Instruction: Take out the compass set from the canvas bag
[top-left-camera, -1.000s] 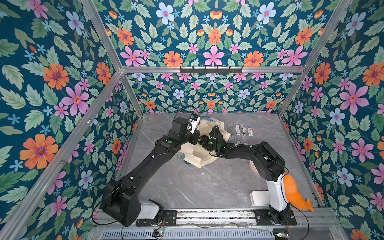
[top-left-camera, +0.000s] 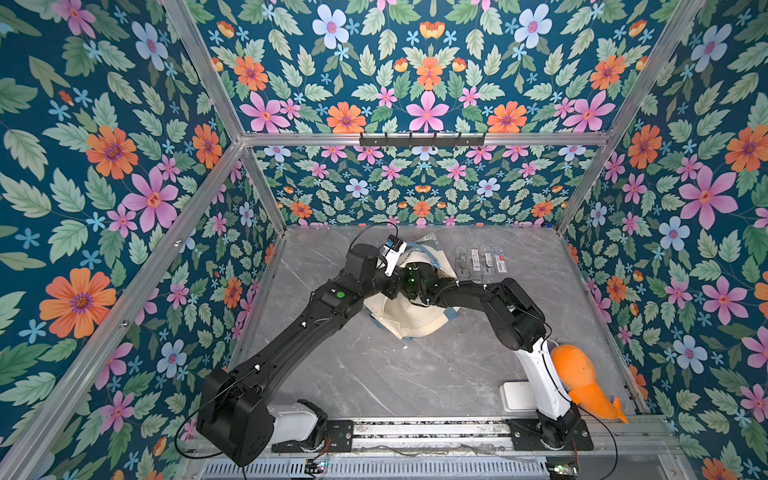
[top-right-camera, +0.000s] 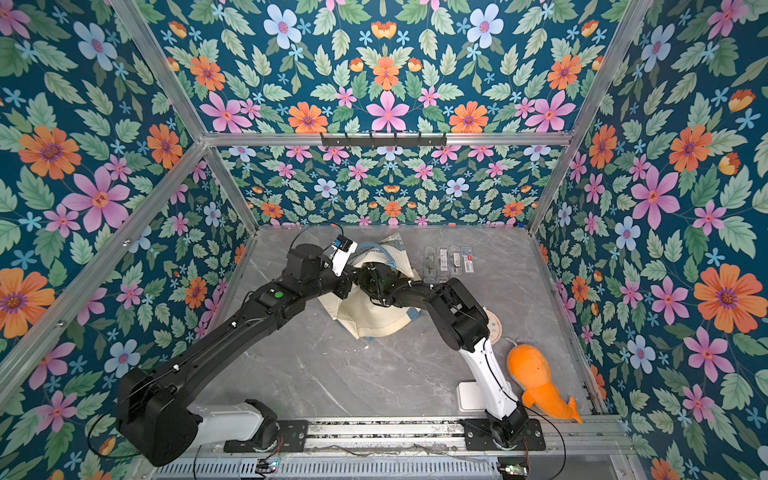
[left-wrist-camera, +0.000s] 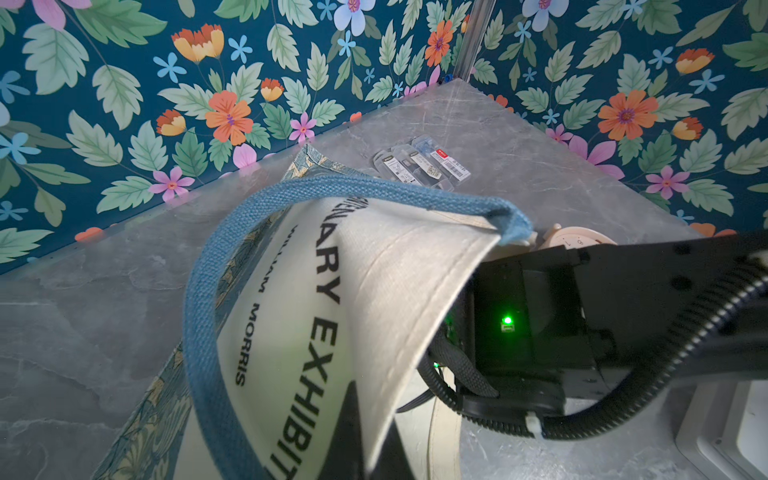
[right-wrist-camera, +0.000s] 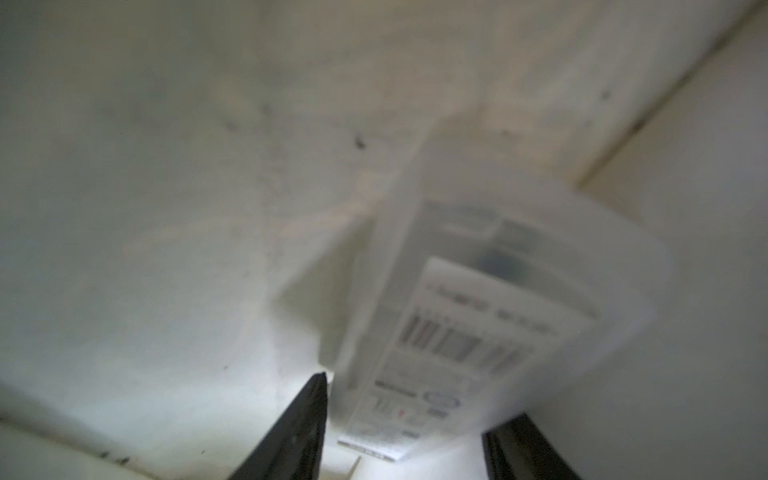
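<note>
The cream canvas bag (top-left-camera: 424, 318) with blue trim lies at the back middle of the table, its mouth held up. My left gripper is shut on the bag's cloth edge, low in the left wrist view. Reaching into the bag, my right gripper stands part open. A clear plastic case with a white barcode label (right-wrist-camera: 456, 344), seemingly the compass set, rests against the pale lining inside. Its near end lies between the two fingers; contact with them cannot be told. From above, the bag and arms hide the right fingertips.
Several small clear packs (top-left-camera: 476, 260) lie flat right of the bag. A round pinkish object (top-right-camera: 493, 326) sits beside the right arm, with an orange plush (top-left-camera: 576, 372) and a white box (top-left-camera: 517, 396) nearer the front. Front middle table is clear.
The right arm has swung left and gone deeper into the bag. The left gripper has shifted slightly right, and the bag's blue-trimmed rim has moved and folded with it.
</note>
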